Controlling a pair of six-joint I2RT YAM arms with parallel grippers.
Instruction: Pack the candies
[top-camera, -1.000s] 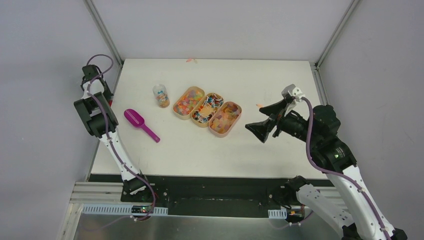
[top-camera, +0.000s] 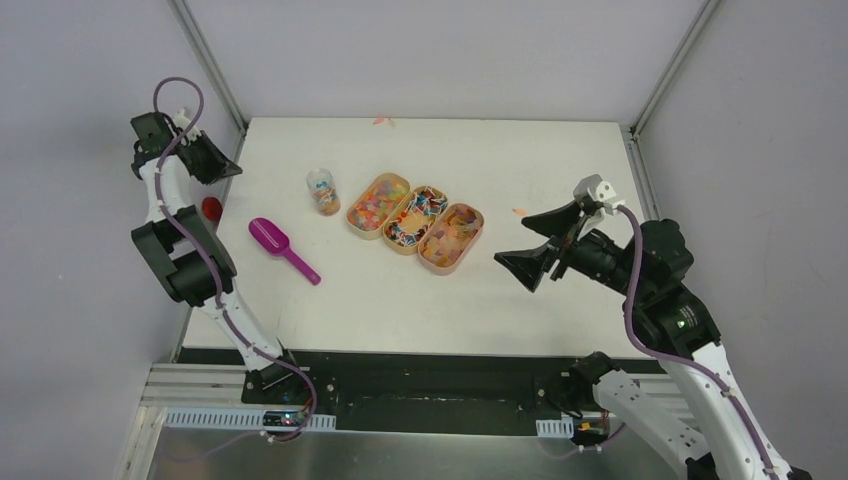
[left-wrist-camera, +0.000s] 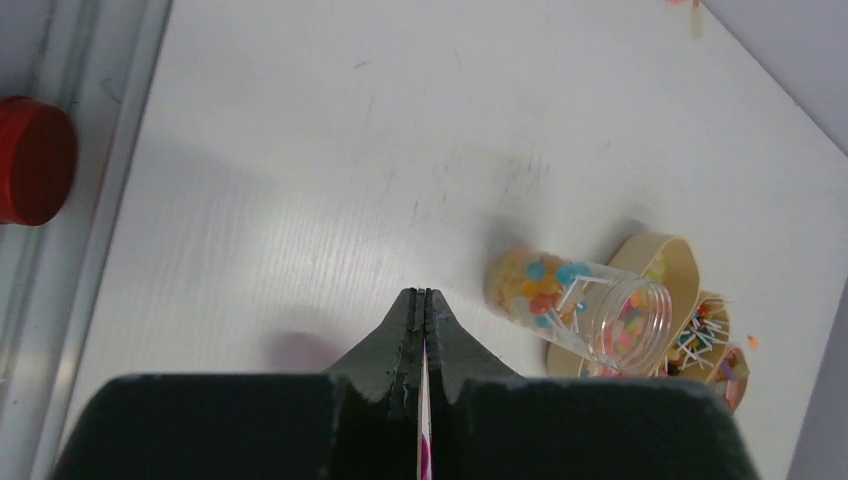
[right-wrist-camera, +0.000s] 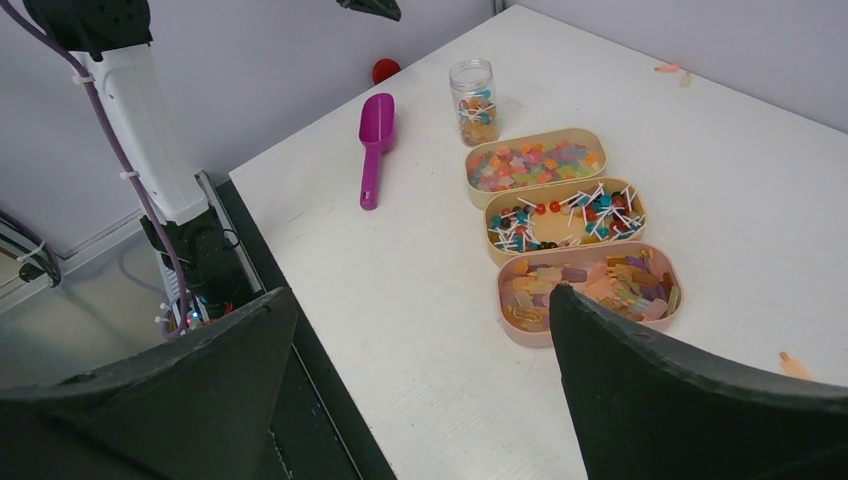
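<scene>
A clear jar (top-camera: 323, 191) with candies in its lower part stands uncapped left of three candy bins. Star-like gummies fill the first bin (top-camera: 378, 203), lollipops the middle bin (top-camera: 415, 216), and mixed gummies the pink bin (top-camera: 451, 238). The magenta scoop (top-camera: 270, 236) lies to the jar's lower left. A red lid (left-wrist-camera: 36, 160) rests at the table's left edge, on or by the metal rail. My left gripper is shut with nothing seen between its tips, high over the left edge. Right of the bins, my right gripper (top-camera: 514, 238) is open and empty.
Stray orange pieces lie near the back edge (top-camera: 383, 121) and right of the bins (top-camera: 519, 212). A metal rail (left-wrist-camera: 105, 215) runs along the left side. The table's front part is clear.
The left gripper has swung upward and turned toward the table, leaving the red lid in plain view. The right arm shifted slightly right and down.
</scene>
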